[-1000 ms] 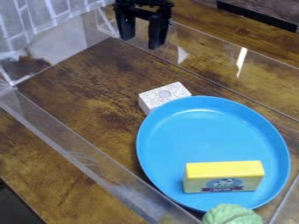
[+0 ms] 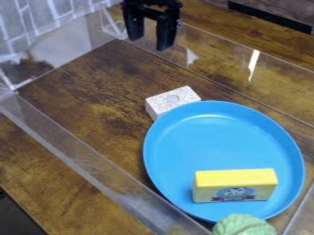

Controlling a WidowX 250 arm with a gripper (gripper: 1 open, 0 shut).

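My black gripper (image 2: pixel 151 27) hangs at the top of the camera view, at the back of the clear-walled enclosure; its fingers point down with a gap between them and nothing visible in it. Below and to the right, a small white speckled block (image 2: pixel 172 101) lies on the wooden floor, just beside a blue plate (image 2: pixel 221 142). A yellow box with a printed label (image 2: pixel 233 184) rests on the front of the plate. A green ridged object (image 2: pixel 243 226) sits at the bottom edge, partly out of view.
Transparent walls (image 2: pixel 61 133) surround the wooden surface. The left and middle of the floor are clear. A pale tiled wall (image 2: pixel 37 23) stands at the back left.
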